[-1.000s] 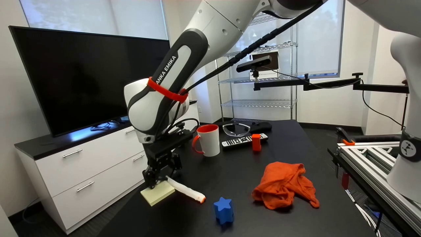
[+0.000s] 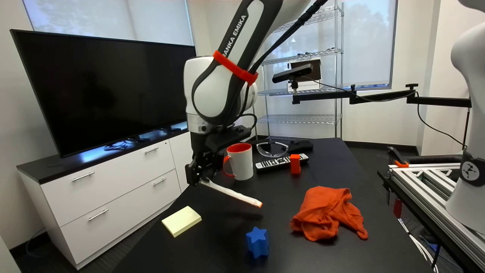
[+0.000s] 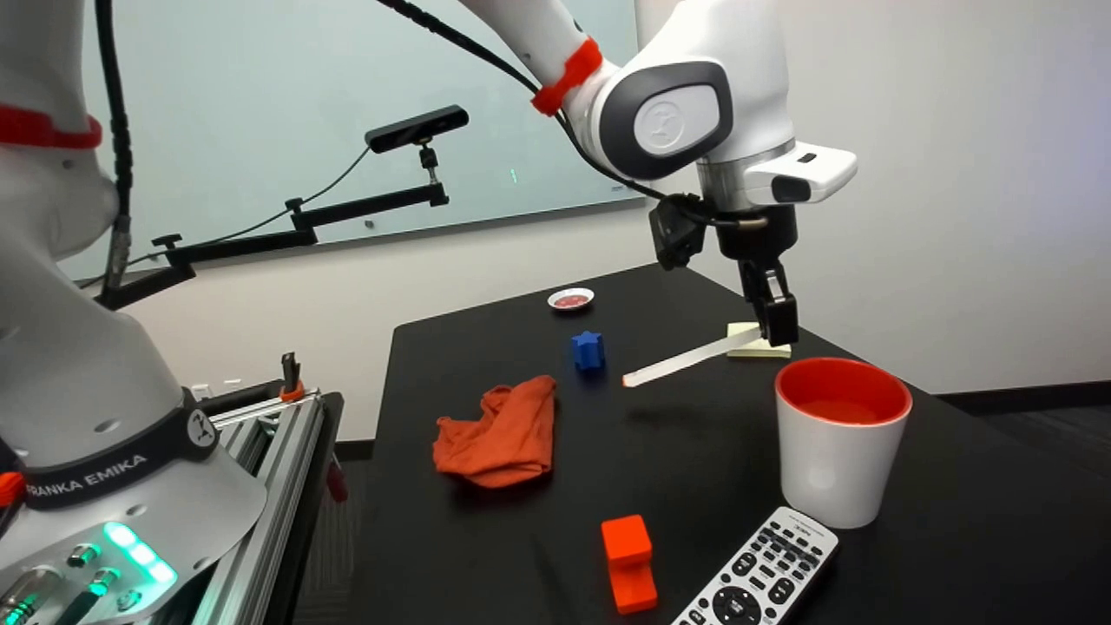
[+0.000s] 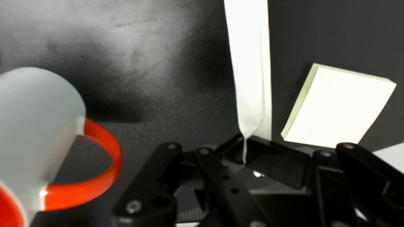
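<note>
A long, flat white paper packet (image 4: 250, 64) with an orange tip is pinched at one end by my gripper. In the second exterior view the packet (image 3: 693, 356) juts out sideways from the fingers, clear of the table with its shadow below. The gripper (image 2: 203, 178) hangs above the table in front of the white mug (image 2: 241, 164), which has a red inside and a red handle. A pale yellow notepad (image 4: 341, 106) lies flat on the table, right of the packet in the wrist view and apart from it.
An orange cloth (image 2: 325, 211), a blue star block (image 2: 257, 242), a red-orange block (image 3: 629, 562) and a remote (image 3: 765, 568) lie about the table. Glasses (image 2: 271, 149) rest behind the mug. A small dish (image 3: 570, 300) sits at the far end. The table's middle is bare.
My gripper has risen with the packet and moved away from the notepad toward the mug.
</note>
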